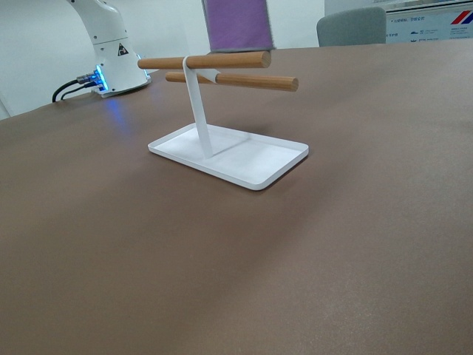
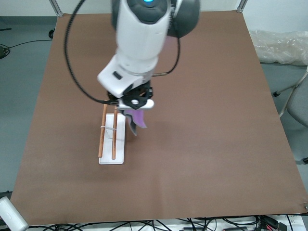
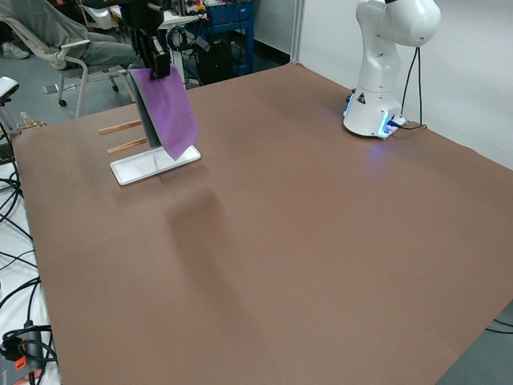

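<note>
A purple cloth (image 3: 168, 108) with a grey side hangs from my gripper (image 3: 154, 68), which is shut on it, close by the rack. In the left view the gripper (image 2: 130, 107) is above the upper end of the rack, with the cloth (image 2: 137, 116) below it. The rack has two wooden bars (image 1: 251, 80) on a white upright over a white tray (image 1: 251, 163). In the top view the cloth (image 1: 236, 22) shows just above the bars. Whether it touches them is unclear.
The brown table (image 3: 304, 241) is otherwise bare. The white robot base (image 3: 369, 112) stands at its far edge. Cables and chairs lie off the table.
</note>
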